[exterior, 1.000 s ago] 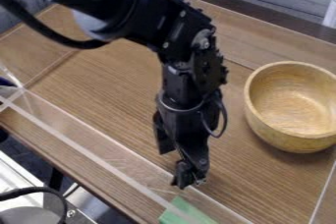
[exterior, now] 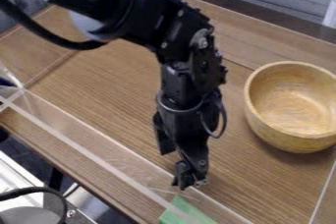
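My black gripper (exterior: 187, 157) points down at the wooden table, low over its front part, just left of a wooden bowl (exterior: 293, 110). The fingers are dark and partly hidden by the gripper body, so I cannot tell whether they are open or shut or whether anything is between them. A green piece (exterior: 187, 210) lies at the table's front, just below the gripper.
The bare table top (exterior: 94, 71) is clear to the left and behind. Clear strips or a sheet run along the front left edge. At the lower left, beyond the edge, are metal items and a black cable. A grey wall stands at the back.
The arm and gripper have shifted very slightly since a second ago; nothing else has visibly changed.
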